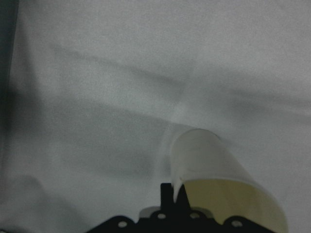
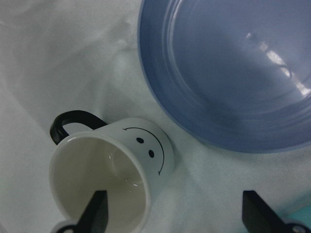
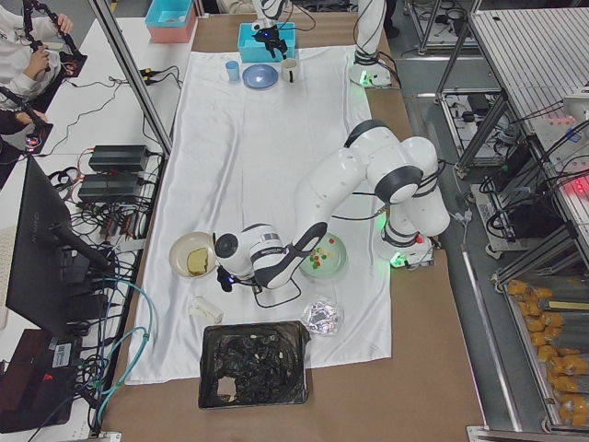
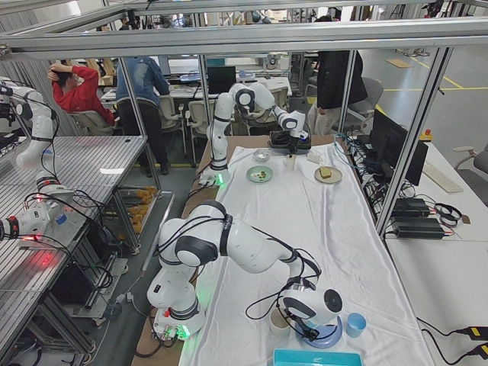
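My left gripper is shut on the rim of a white paper cup (image 1: 199,150) with a cream inside, over the cloth. In the camera left view that cup is mostly hidden under the left arm. My right gripper stands open above a white mug (image 2: 155,155) with a black handle and smiley face, beside a blue plate (image 2: 233,97); nothing is seen held between its fingers.
A beige plate with food (image 3: 179,253), a green plate (image 3: 336,267), foil (image 3: 322,318) and a black-lined tray (image 3: 253,364) surround the left arm. A blue cup (image 4: 355,324) and turquoise bin (image 4: 316,358) are near the right arm. The cloth's middle is clear.
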